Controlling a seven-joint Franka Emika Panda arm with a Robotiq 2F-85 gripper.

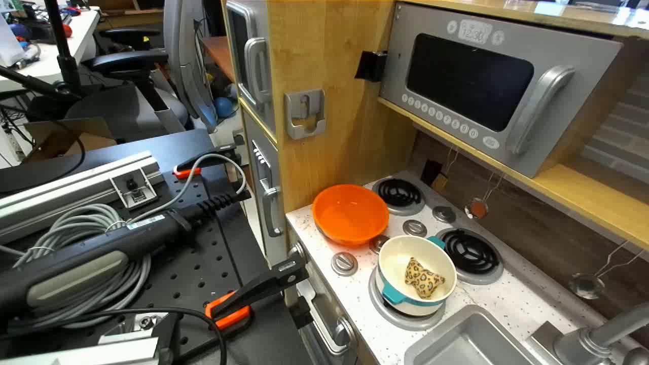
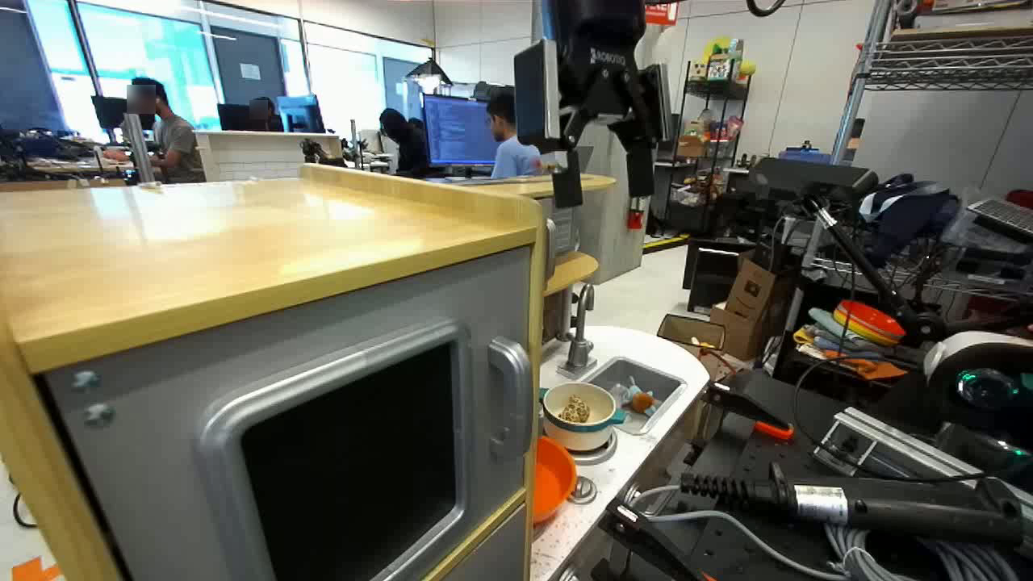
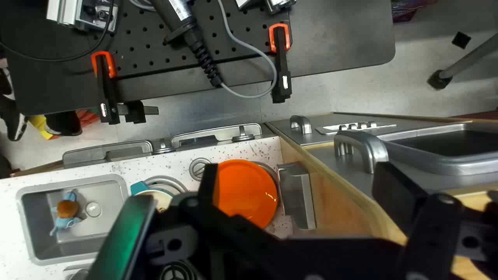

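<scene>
My gripper [image 2: 603,194] hangs high above the play kitchen with its two fingers spread and only air between them. From the wrist view, its fingertips [image 3: 210,179] stand wide apart over the counter and the cabinet. A cream and teal pot [image 1: 394,274] sits on the front burner, holding a leopard-print stuffed toy [image 1: 423,280]. Beside the pot, towards the tall cabinet, is an empty orange bowl [image 1: 350,214]. In the sink [image 3: 37,186] lies a blue plush toy with a round brown part [image 3: 67,209].
The microwave [image 1: 471,79] and its shelf overhang the stove. A tall wooden cabinet [image 1: 340,97] bounds the counter at one end. Opposite stands a black table [image 3: 336,42] with cables, clamps and aluminium bars. The faucet [image 2: 581,324] rises behind the sink.
</scene>
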